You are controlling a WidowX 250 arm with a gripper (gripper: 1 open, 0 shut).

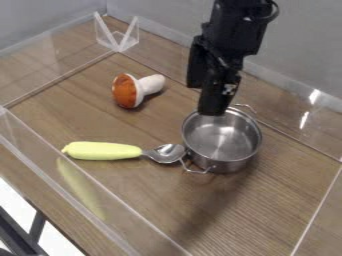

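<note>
The black gripper [214, 88] hangs over the back part of a steel pot [222, 146], angled downward; whether its fingers are open or shut is hard to tell. A metal spoon with a pale yellow handle [103, 150] lies at lower left, its bowl reaching the pot's left side. An orange and white toy, perhaps a mushroom [131, 90], lies on its side left of the gripper.
A clear plastic bracket [118, 38] stands at the back left. The wooden worktop [254, 210] is clear at front right. Clear panels edge the surface, and a wall runs along the back.
</note>
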